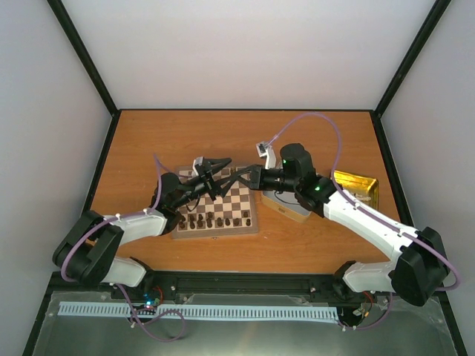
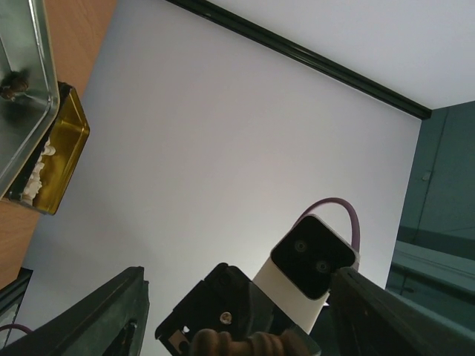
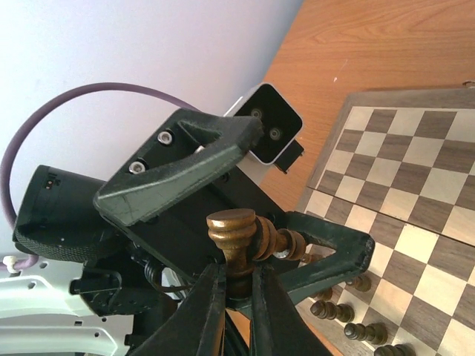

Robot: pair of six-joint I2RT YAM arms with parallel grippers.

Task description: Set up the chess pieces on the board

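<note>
In the right wrist view, my right gripper is shut on a bronze-coloured chess piece (image 3: 239, 245), held upright between the spread fingers of my left gripper. The left gripper is part open, around the piece; whether it touches is unclear. Below lies the checkered board (image 3: 415, 170), with several dark pieces (image 3: 371, 334) along one edge. In the top view both grippers meet over the board.
A silver tray (image 2: 18, 122) and a gold tray (image 2: 67, 148) with pale pieces sit to the right of the board. The table (image 1: 297, 130) behind the board is clear.
</note>
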